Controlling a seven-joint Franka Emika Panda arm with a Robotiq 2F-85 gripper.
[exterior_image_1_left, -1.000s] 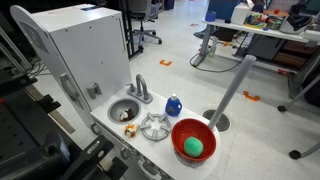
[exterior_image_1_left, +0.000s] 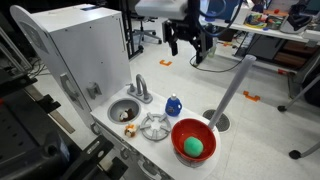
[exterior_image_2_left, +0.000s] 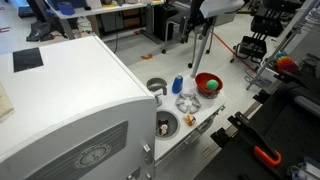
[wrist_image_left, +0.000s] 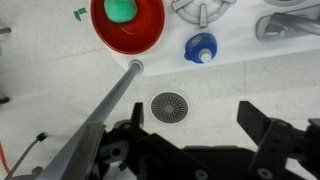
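My gripper (exterior_image_1_left: 185, 53) hangs in the air above and behind the toy kitchen counter. In the wrist view the gripper is open, its two dark fingers wide apart with only floor and a round grille (wrist_image_left: 169, 107) showing below. A red bowl (exterior_image_1_left: 207, 132) stands at the counter's right end with a green round object (exterior_image_1_left: 193, 146) inside. Beside it, towards the back, is a blue bottle (exterior_image_1_left: 173, 105) with a pale top. A small orange-and-white item (exterior_image_1_left: 130, 130) lies by the round sink (exterior_image_1_left: 122, 111), which holds something dark.
A grey pole (exterior_image_1_left: 234, 87) rises close behind the red bowl. The faucet (exterior_image_1_left: 142, 88), grey burner ring (exterior_image_1_left: 155, 126) and tall white cabinet (exterior_image_1_left: 95, 50) are further left. Bare floor lies behind the counter.
The objects on the counter have not moved.
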